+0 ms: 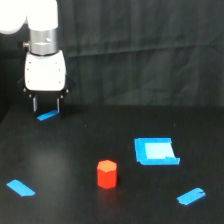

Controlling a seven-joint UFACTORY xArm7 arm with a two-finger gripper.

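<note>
My gripper [46,104] is at the far left of the camera view, pointing down, its two dark fingers standing wide apart. Just below them a flat blue piece [47,115] lies on the dark table. Whether a finger touches it, I cannot tell. A red block [107,174] with an angular outline stands near the front middle. Toward the right is a blue square tray [141,152] with a white patch inside.
Another flat blue piece [20,188] lies at the front left, and a further one [191,196] at the front right. The dark table [70,150] is bare between them. A black curtain [140,60] closes off the back.
</note>
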